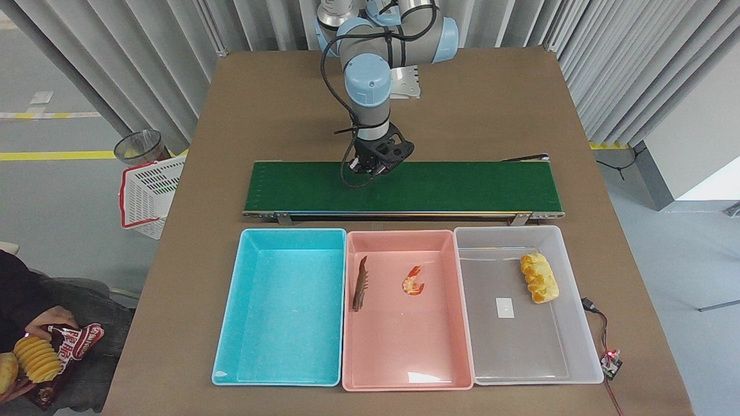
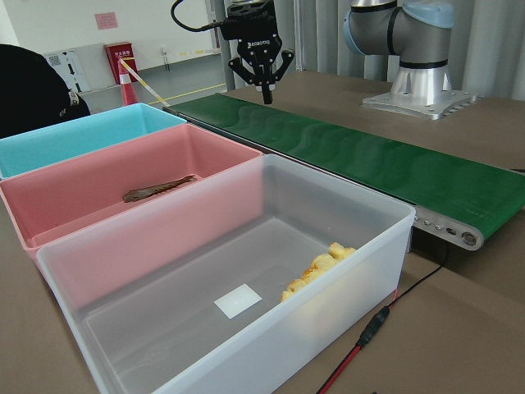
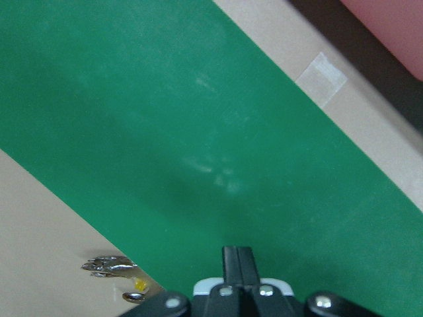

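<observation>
My gripper [image 1: 374, 163] hangs over the empty green conveyor [image 1: 458, 187]; in the left view the gripper [image 2: 266, 86] points down, and in the wrist view its fingertips [image 3: 238, 257] are closed together with nothing visible between them. The pink tray [image 1: 406, 346] holds a brown shrimp-like item [image 1: 361, 283] and an orange shrimp [image 1: 413, 281]. The clear tray [image 1: 527, 360] holds a golden pastry [image 1: 539, 276]. The cyan tray [image 1: 277, 305] is empty.
A person at lower left holds yellow items [image 1: 38, 358] and a dark wrapper [image 1: 80, 343]. A basket [image 1: 149, 194] stands left of the table. A wired circuit board [image 1: 610, 364] lies right of the clear tray.
</observation>
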